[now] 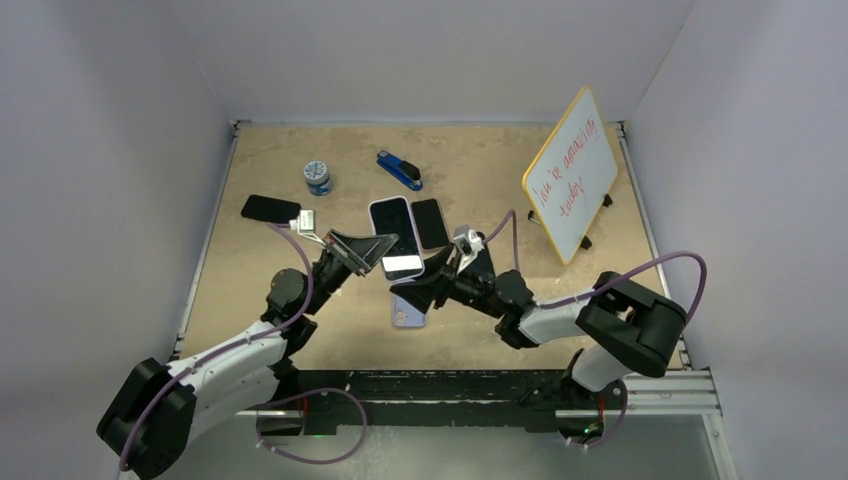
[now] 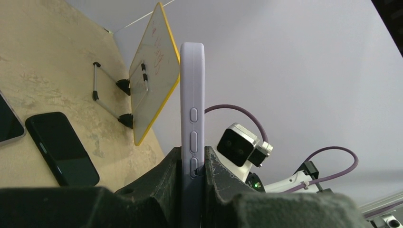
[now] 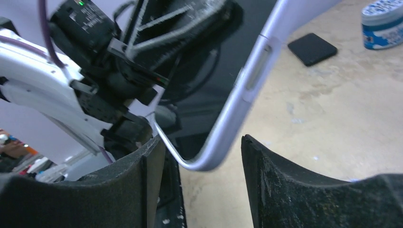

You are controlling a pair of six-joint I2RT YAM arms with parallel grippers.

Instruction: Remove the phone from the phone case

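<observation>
A phone with a black screen in a pale lilac case is held up mid-table by my left gripper, which is shut on its side; in the left wrist view the case's side with buttons stands between the fingers. My right gripper is open, its fingers around the phone's lower corner, close below it in the right wrist view; whether they touch it I cannot tell. Beneath, a lilac case lies on the table.
Black phones lie nearby. A blue stapler and a round tub are at the back. A whiteboard stands at the right.
</observation>
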